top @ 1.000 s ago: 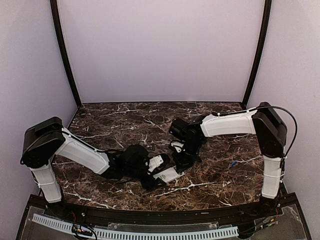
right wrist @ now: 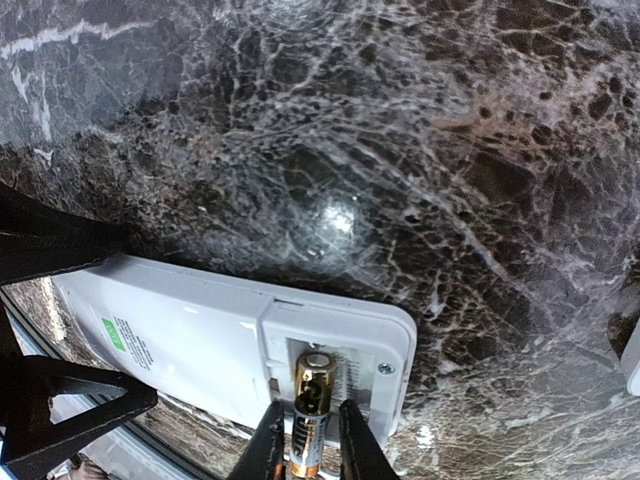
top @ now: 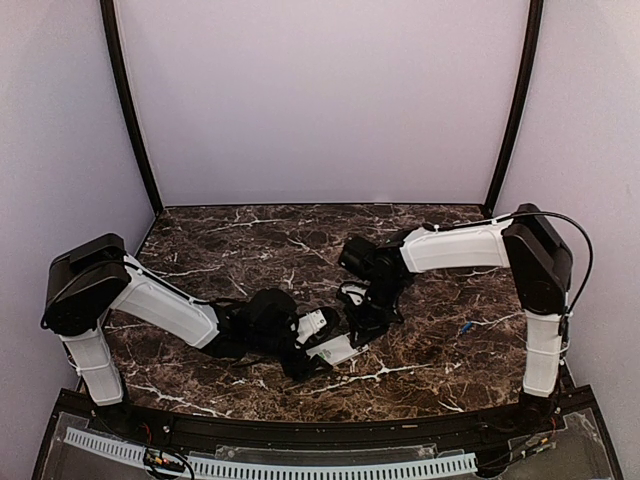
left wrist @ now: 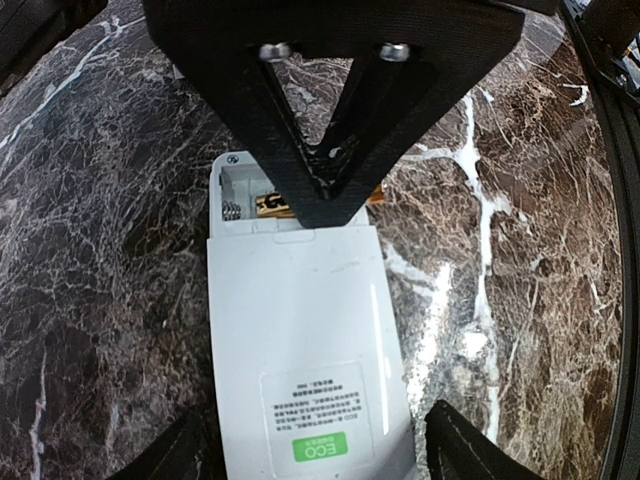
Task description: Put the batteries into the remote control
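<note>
The white remote control [left wrist: 300, 290] lies with its back up and its battery compartment [right wrist: 347, 375] uncovered. My left gripper [top: 325, 352] straddles its body, one finger [right wrist: 75, 240] against each long side. A gold-and-silver battery [right wrist: 310, 410] is at the compartment, its gold end over the bay and the other end towards the remote's side edge. On either side of this battery stand the fingertips of my right gripper; whether they press on it cannot be told. In the left wrist view the right fingers [left wrist: 375, 125] hide the battery's middle. A spring [left wrist: 231, 210] shows in the bay.
A small blue object [top: 466, 327] rests on the dark marbled table [top: 440, 375] at the right. The edge of a white object [right wrist: 633, 360] shows at the right of the right wrist view. Both hands are close together; the table behind them is clear.
</note>
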